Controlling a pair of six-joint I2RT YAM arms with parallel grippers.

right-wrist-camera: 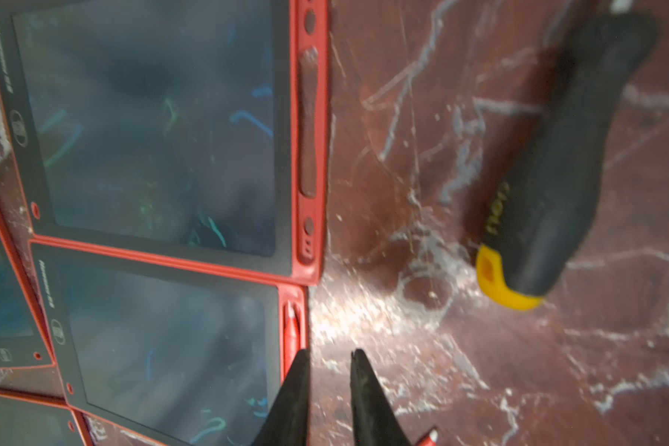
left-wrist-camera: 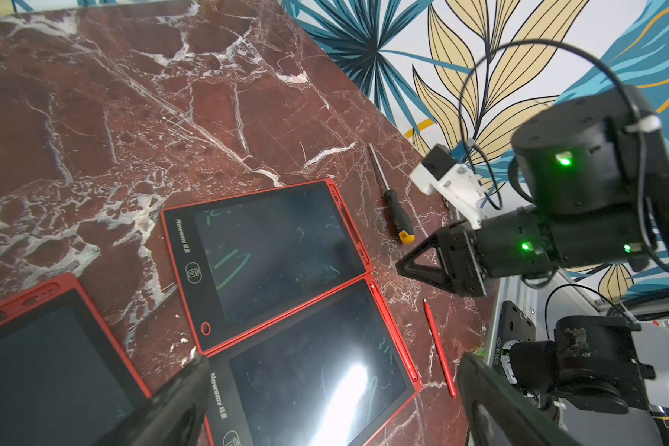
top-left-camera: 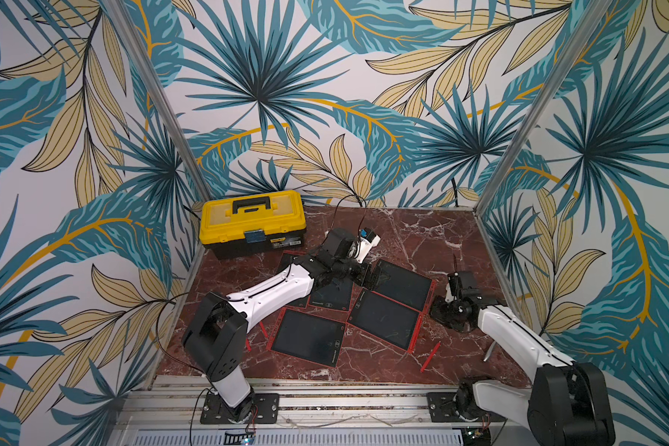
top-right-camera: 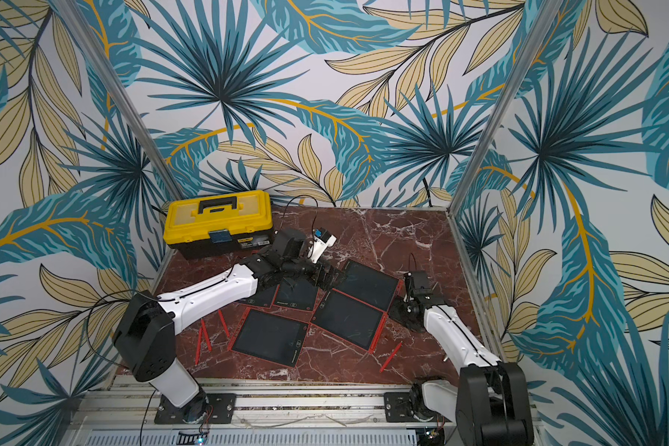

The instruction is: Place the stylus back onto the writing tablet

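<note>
A loose red stylus (top-left-camera: 429, 356) lies on the table in front of the right-hand tablets; its tip (right-wrist-camera: 429, 437) shows at the bottom of the right wrist view. The far tablet (left-wrist-camera: 275, 252) has an empty slot (right-wrist-camera: 308, 126) on its right edge. Its nearer neighbour (left-wrist-camera: 319, 364) holds a red stylus in its slot (right-wrist-camera: 291, 334). My right gripper is open, a narrow gap between its fingers, above the table right of these tablets. Over the tablets, my left gripper hangs wide open with nothing between its fingers.
A dark screwdriver with a yellow end (right-wrist-camera: 553, 171) lies right of the tablets. Another tablet (top-left-camera: 306, 338) is at front left, with several red styluses (top-right-camera: 204, 336) beside it. A yellow toolbox (top-left-camera: 252, 223) stands at back left. The table's back right is clear.
</note>
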